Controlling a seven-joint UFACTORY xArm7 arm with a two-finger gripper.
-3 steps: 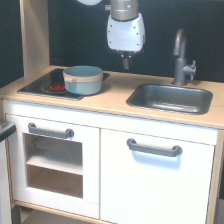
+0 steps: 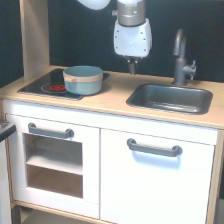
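My gripper [image 2: 132, 69] points straight down beneath the white arm [image 2: 132, 40]. It hangs in the air over the toy kitchen's counter, between the pot and the sink. Its dark fingers are too small here to show whether they stand apart or together, and no object is visible hanging from them. To the left, a teal pot [image 2: 84, 82] with a pinkish rim sits upright on the black stovetop [image 2: 48, 79]. The pot and gripper are apart. What lies inside the pot cannot be seen.
A grey sink [image 2: 172, 97] is set into the counter's right half, with a dark faucet [image 2: 180, 62] rising behind it. Bare wooden counter [image 2: 115, 95] lies between pot and sink. Below are an oven door [image 2: 52, 132] and a white cabinet door [image 2: 153, 180], both with dark handles.
The arm and gripper have shifted slightly to the right and a little lower in view. The pot, faucet and doors stay where they were.
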